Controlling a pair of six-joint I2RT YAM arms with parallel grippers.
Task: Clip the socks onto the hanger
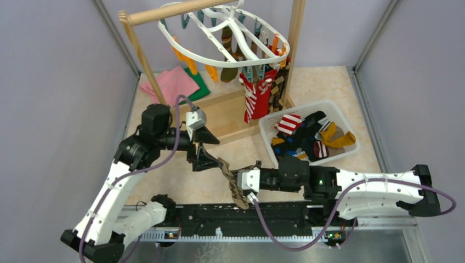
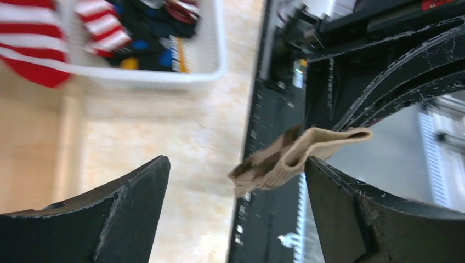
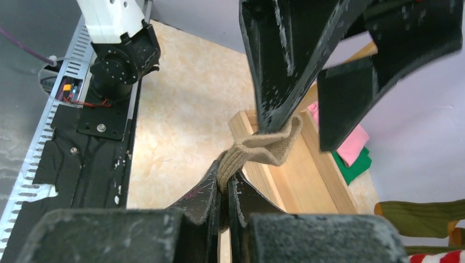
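A brown patterned sock [image 1: 234,189] hangs from my right gripper [image 1: 238,174], which is shut on it; in the right wrist view its folded cuff [image 3: 257,145] rises above the fingers. My left gripper [image 1: 205,151] is open, just left of the sock, its fingers apart around the cuff's side in the left wrist view. The white round hanger [image 1: 222,60] with orange and teal clips hangs from a wooden frame, with red striped, olive and patterned socks clipped on it.
A white basket [image 1: 266,134] of socks stands at the right. A wooden tray [image 1: 219,115] lies under the hanger, with pink [image 1: 170,85] and green cloths at the back left. Bare table lies in front of the tray.
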